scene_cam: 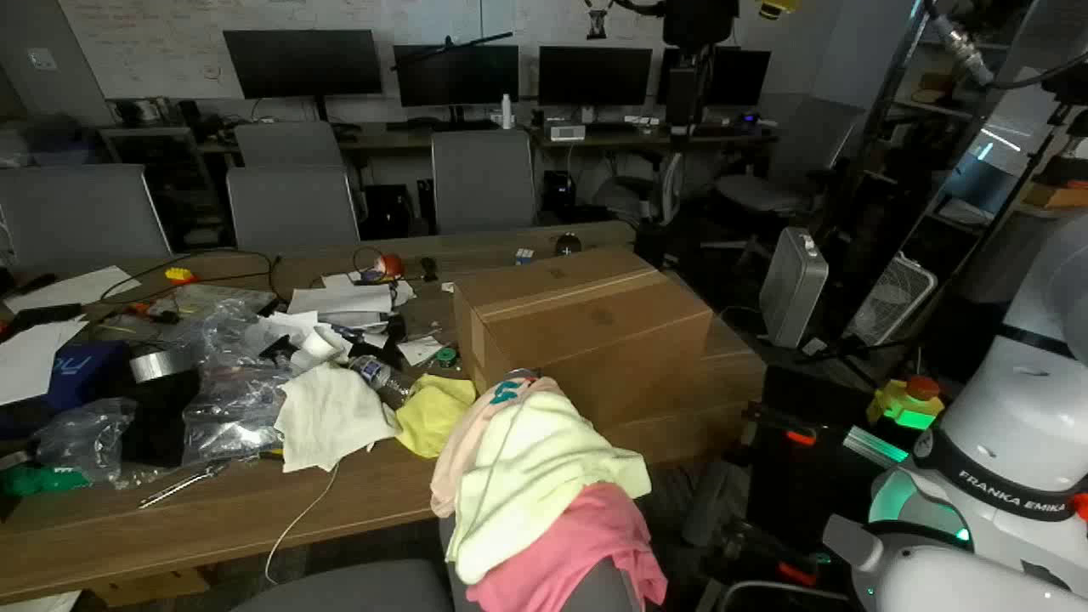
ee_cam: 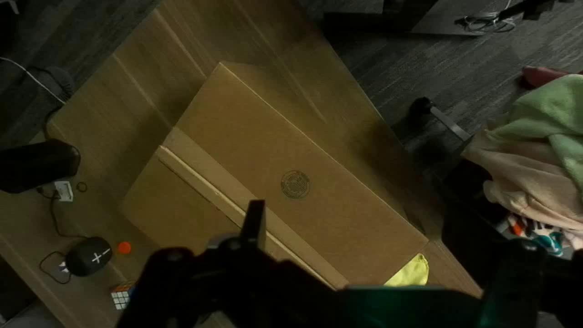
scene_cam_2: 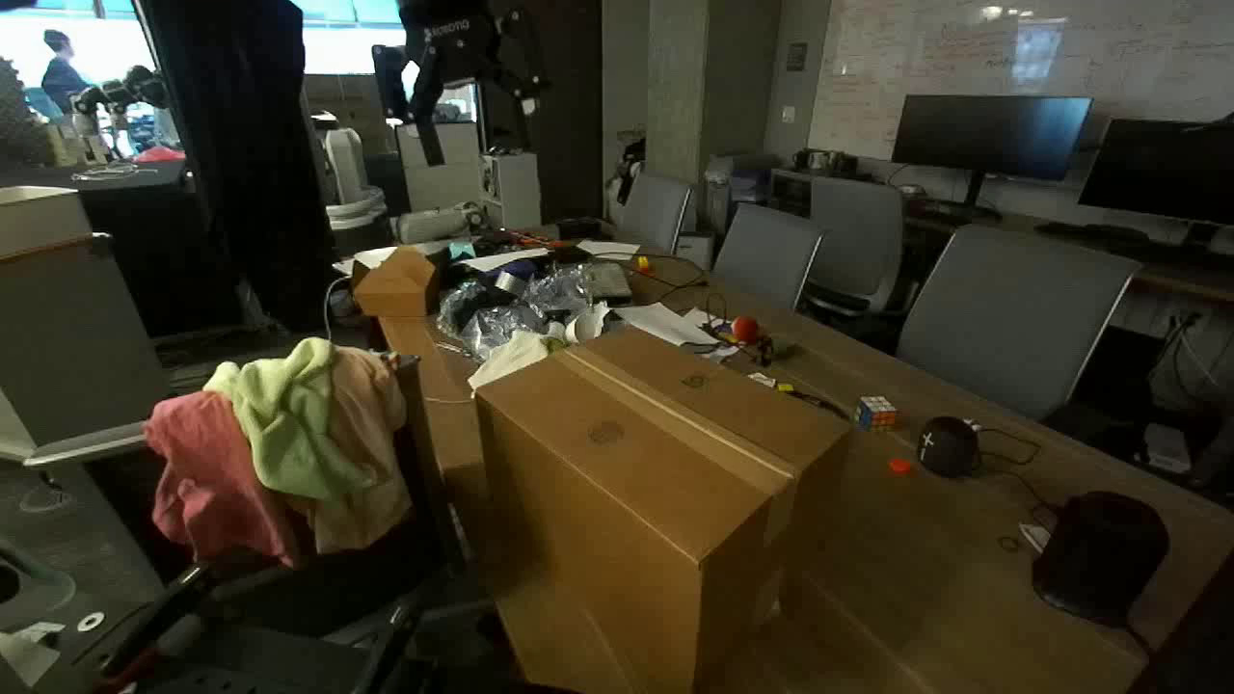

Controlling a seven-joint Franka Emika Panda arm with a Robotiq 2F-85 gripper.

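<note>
High above the table, my gripper (scene_cam_2: pixel 480 121) hangs open, its fingers apart and nothing between them. A closed brown cardboard box (scene_cam: pixel 586 326) with a taped seam stands on the wooden table. In the wrist view, the box (ee_cam: pixel 295 147) lies below the fingers, well clear of the fingers (ee_cam: pixel 254 221). Draped over a chair back beside the table are a pale green towel (scene_cam: pixel 541 464), a pink cloth (scene_cam: pixel 571 551) and a peach cloth (scene_cam_2: pixel 364 463). A yellow cloth (scene_cam: pixel 433 413) and a cream cloth (scene_cam: pixel 331 413) rest on the table left of the box.
Clutter of plastic bags (scene_cam: pixel 229 393), papers (scene_cam: pixel 342 297) and a bottle (scene_cam: pixel 382 379) covers the table's left part. A puzzle cube (scene_cam_2: pixel 875 413), a small round speaker (scene_cam_2: pixel 949 446) and a black cylinder (scene_cam_2: pixel 1100 549) stand past the box. Bare tabletop (scene_cam_2: pixel 925 578) shows near them.
</note>
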